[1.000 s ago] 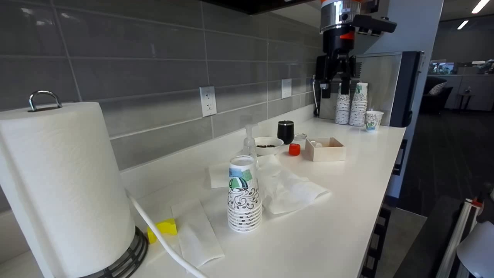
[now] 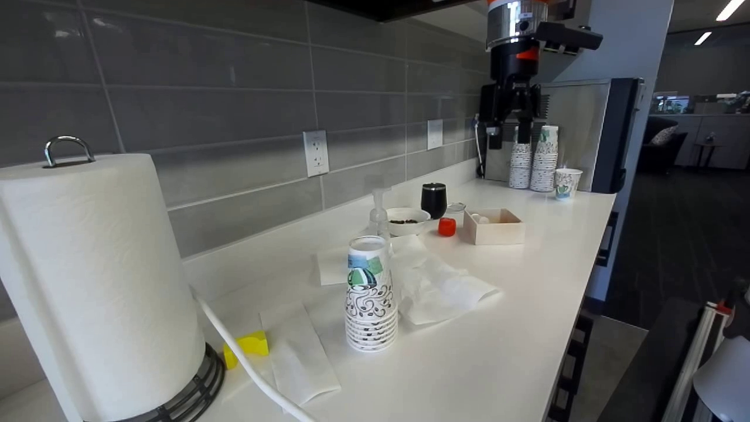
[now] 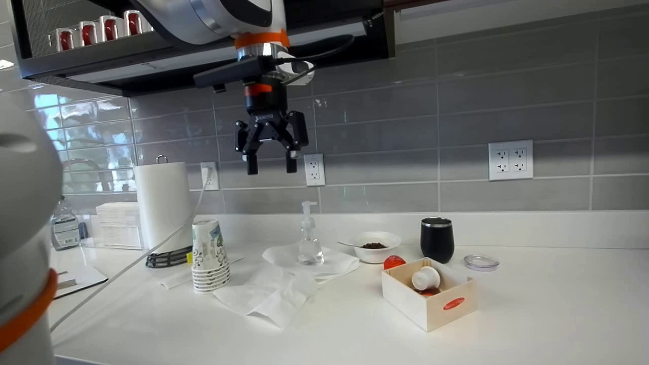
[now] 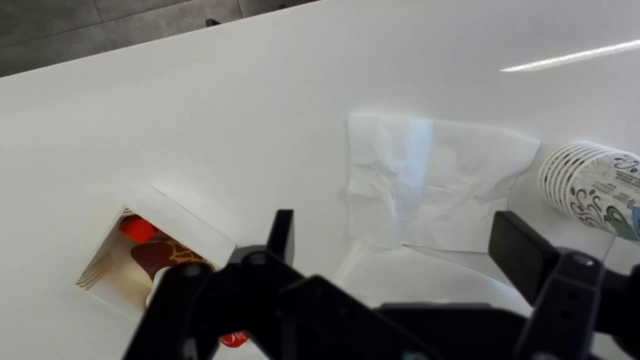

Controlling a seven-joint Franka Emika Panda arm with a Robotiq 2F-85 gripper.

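Observation:
High above the counter, my gripper [image 3: 272,165] hangs open and points down, with nothing between its fingertips. In the wrist view its two dark fingers [image 4: 520,255] stand wide apart over the crumpled white paper [image 4: 444,180]. A stack of patterned paper cups [image 3: 210,255] stands left of that paper in exterior view 2. Off to the right sits a small wooden box [image 3: 406,298] holding a white cup [image 3: 426,278] on its side and something red. Behind the box lies a red item [image 3: 394,261], close to a white bowl [image 3: 377,246] of dark bits.
A clear pump bottle [image 3: 310,243] rests on white paper near the wall. Beyond the box stand a black tumbler [image 3: 437,240] and a clear lid [image 3: 481,262]. A paper towel roll [image 2: 105,281] and white cable [image 2: 246,362] occupy the other end. The front counter is largely clear.

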